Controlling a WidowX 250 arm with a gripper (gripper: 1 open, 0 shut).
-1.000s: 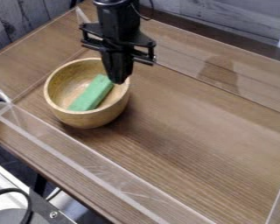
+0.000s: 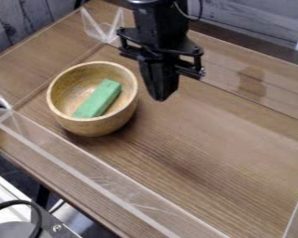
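Note:
A round tan wooden bowl (image 2: 77,123) sits on the left part of the wooden table, holding a green block (image 2: 101,99) that lies along its inside. My black gripper (image 2: 162,91) hangs just to the right of the bowl's upper rim, pointing down over the table, with its fingers shut and nothing visible between them.
The wooden table (image 2: 214,167) is clear to the right and in front of the bowl. Clear plastic edging runs along the lower left and back of the table. A dark wall stands at the upper left, and a grey object is at the bottom left corner.
My gripper has moved right, from over the bowl's right side to beside it. The bowl and green block look unmoved.

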